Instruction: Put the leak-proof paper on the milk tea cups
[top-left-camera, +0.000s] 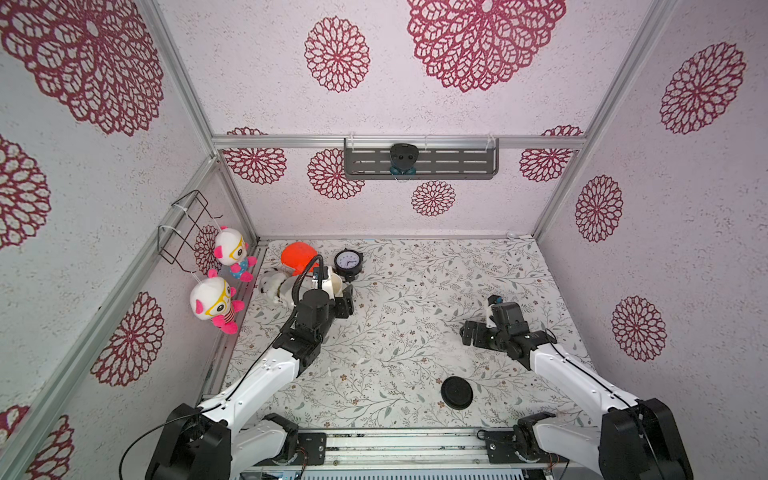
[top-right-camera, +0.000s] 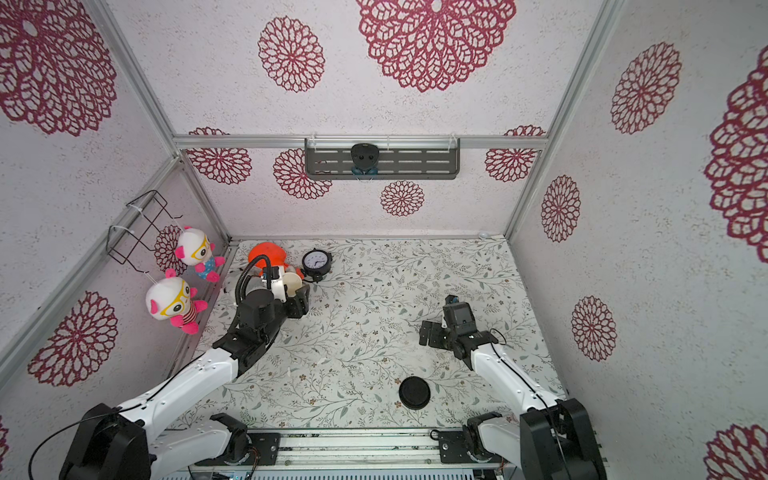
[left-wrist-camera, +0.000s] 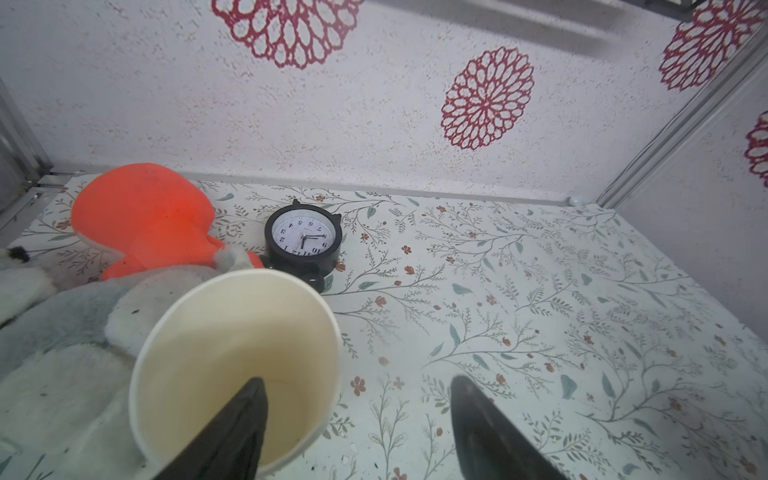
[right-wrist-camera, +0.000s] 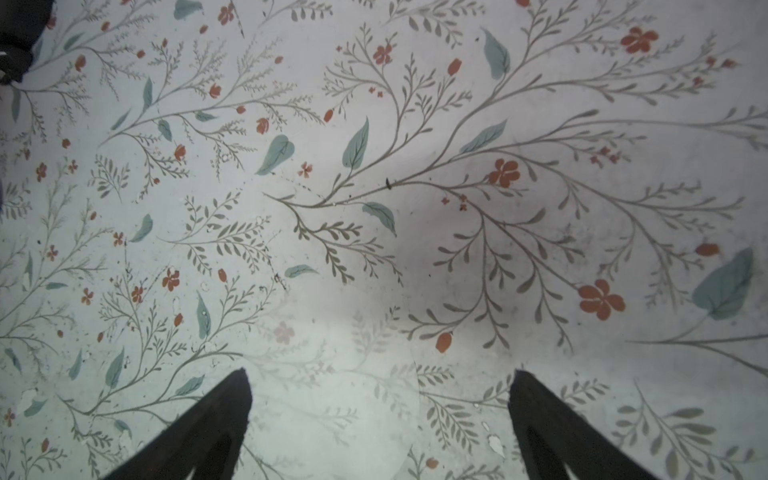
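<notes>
A cream cup (left-wrist-camera: 224, 360) fills the lower left of the left wrist view, empty as far as its inside shows. My left gripper has its fingers apart, one in front of the cup's right side, the other over bare table; whether the cup's rim is between them is unclear. My right gripper stands open low over bare table on the right. A black round disc (top-left-camera: 457, 392) lies on the table front, right of middle. I cannot make out any leak proof paper.
An orange soft toy (left-wrist-camera: 144, 212), a grey plush toy (left-wrist-camera: 64, 336) and a black clock (left-wrist-camera: 304, 236) crowd behind and beside the cup. Two pig toys (top-left-camera: 216, 300) hang on the left wall. The middle and back right of the table are clear.
</notes>
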